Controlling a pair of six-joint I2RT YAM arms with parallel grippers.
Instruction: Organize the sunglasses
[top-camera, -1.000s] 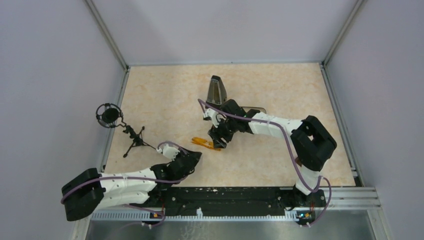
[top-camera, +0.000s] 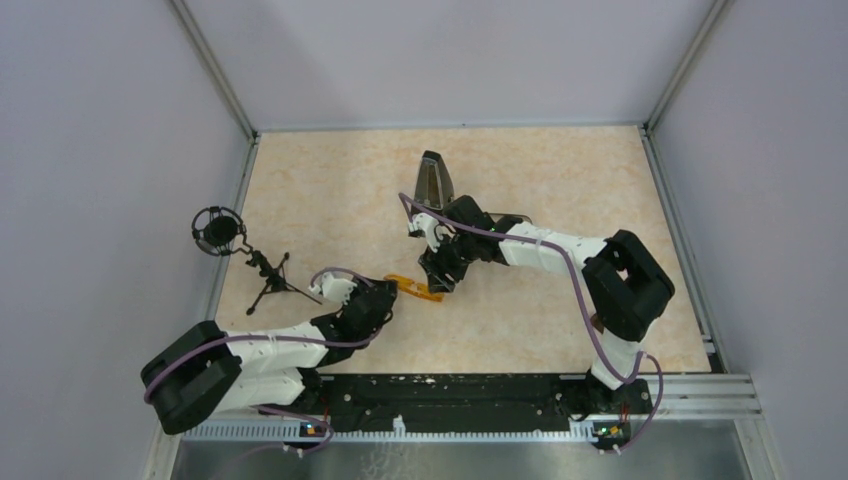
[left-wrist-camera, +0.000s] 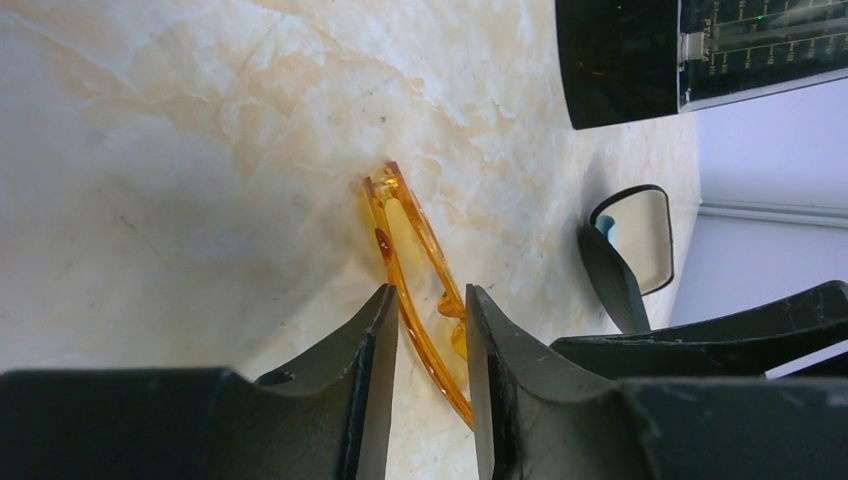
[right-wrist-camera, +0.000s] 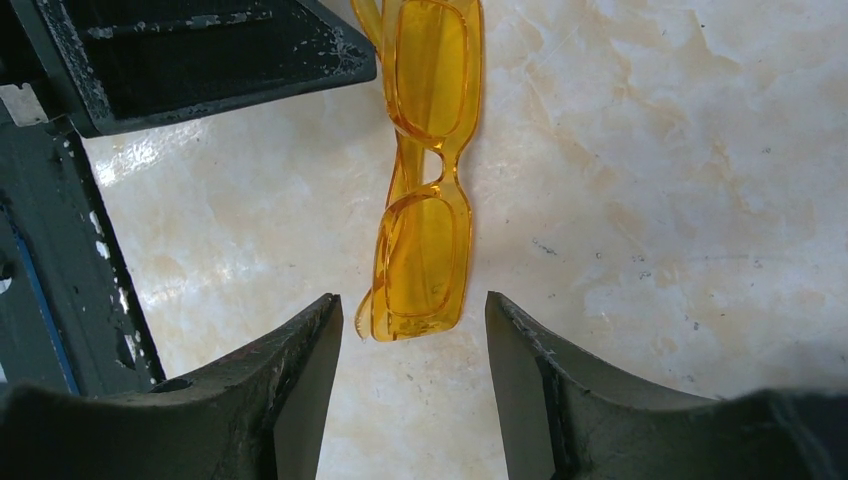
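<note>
Orange translucent sunglasses (top-camera: 413, 288) lie on the marbled table between my two grippers. In the right wrist view their lenses (right-wrist-camera: 427, 257) face the camera, with the temples folded behind. My left gripper is part open over one end of the glasses; its fingers appear on either side of the frame, though whether they touch it I cannot tell. My right gripper stands part open, its fingertips on either side of the other end of the glasses, with no clear contact. An open case (left-wrist-camera: 638, 240) with a pale lining shows in the left wrist view.
A dark wedge-shaped object with a metallic face (top-camera: 433, 182) stands at the back centre. On the left is a small black tripod (top-camera: 268, 280) with a round caged head. The far left and right front of the table are clear.
My left arm has swung slightly, its gripper coming up toward the near end of the glasses. The right gripper has shifted only a little. The glasses have turned slightly, staying on the table.
</note>
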